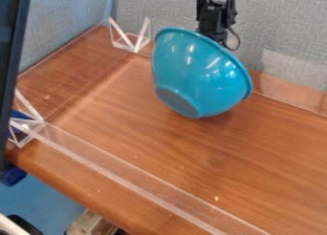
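A large glossy light-blue bowl [202,74] is tilted on its side toward the back of the wooden table [217,172], its base facing down-left. Directly behind its upper rim is my black gripper [212,27], at the top centre. Its fingertips are hidden by the bowl, so whether it grips the rim cannot be seen.
Clear plastic brackets stand at the back left [128,38] and front left [26,126]. A clear plastic strip [153,186] runs along the near edge. Grey padded walls [292,38] close the back and left. The right and front of the tabletop are clear.
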